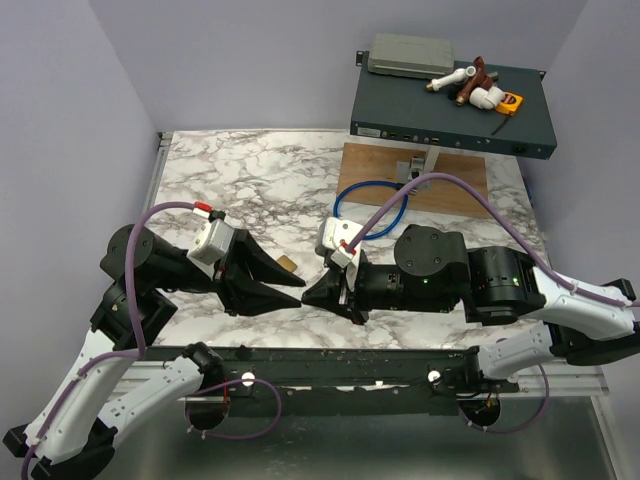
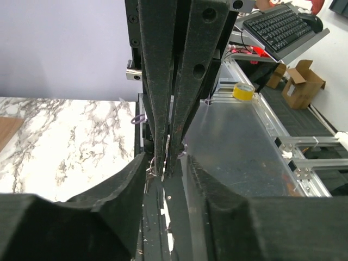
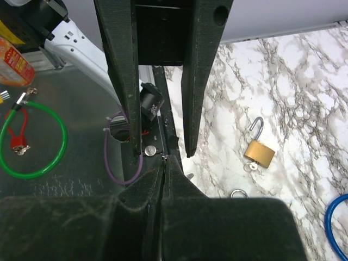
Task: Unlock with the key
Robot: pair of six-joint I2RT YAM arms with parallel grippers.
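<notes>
In the top view, the left gripper [image 1: 301,293] and the right gripper [image 1: 307,299] meet tip to tip above the front of the table. The left one is part open; its spread fingers [image 3: 128,103] stand either side of the right gripper's tips in the right wrist view. My right gripper is shut, with a thin light sliver between its fingertips that may be a key's edge; I cannot tell. An open brass padlock [image 3: 259,154] lies on the marble, its shackle swung up and a small round metal piece [image 3: 250,166] at its base.
A metal ring [image 3: 238,193] shows past the right fingers. A blue cable loop [image 1: 338,205] lies behind the grippers, near a wooden board [image 1: 460,195] under a dark box [image 1: 390,110]. The left of the marble table [image 1: 235,190] is clear.
</notes>
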